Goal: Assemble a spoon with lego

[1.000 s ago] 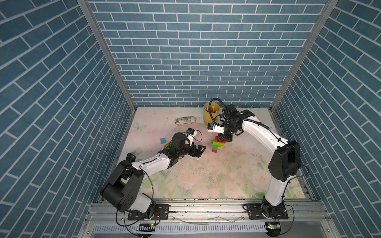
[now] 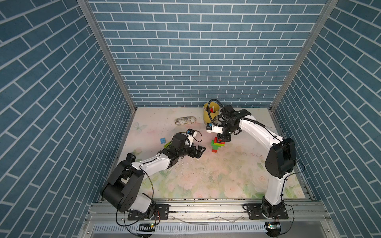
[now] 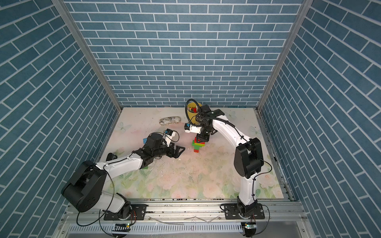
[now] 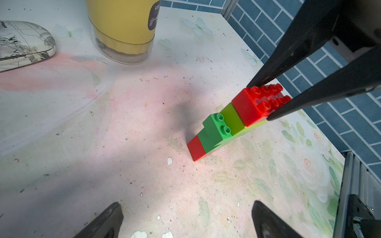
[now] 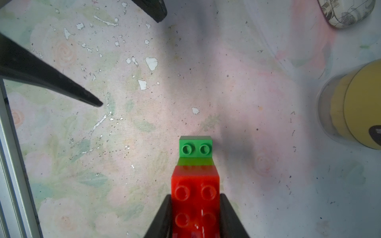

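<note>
My right gripper is shut on the red brick (image 5: 195, 192) at the top of a stepped stack. Beneath that brick sit a lime brick (image 4: 233, 119), a green part (image 4: 214, 132) and a small red brick (image 4: 196, 148) at the lower end. In the left wrist view the stack leans at a slant over the table; whether its lower end touches the surface I cannot tell. To its left, my left gripper stands open with nothing between its fingers. A blue brick (image 2: 162, 140) lies at the left, with a lime piece (image 2: 167, 145) half hidden by the left arm.
Behind the right gripper stands a yellow bucket (image 2: 207, 116) with bricks inside. A patterned case (image 2: 185, 120) lies near the back wall. The front of the table (image 2: 206, 180) is bare.
The right arm has shifted very slightly to the left, its elbow most visibly, with the stack still in its gripper. The left arm looks nearly still.
</note>
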